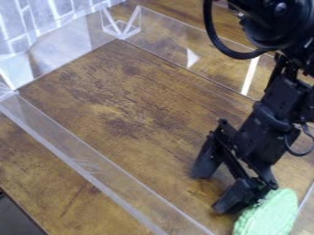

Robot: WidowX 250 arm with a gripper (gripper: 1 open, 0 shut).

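My black gripper (218, 184) reaches down from the right to the wooden floor of the clear-walled enclosure, its fingers spread apart with bare wood between them. A pale green, knobbly-textured object (265, 217) lies at the lower right, just beside and partly behind the lower finger, cut off by the frame's bottom edge.
Clear plastic walls (86, 156) border the wooden floor (117, 101) on the left and back. The middle and left of the floor are bare. A white tiled or curtained surface (37, 23) is at the top left.
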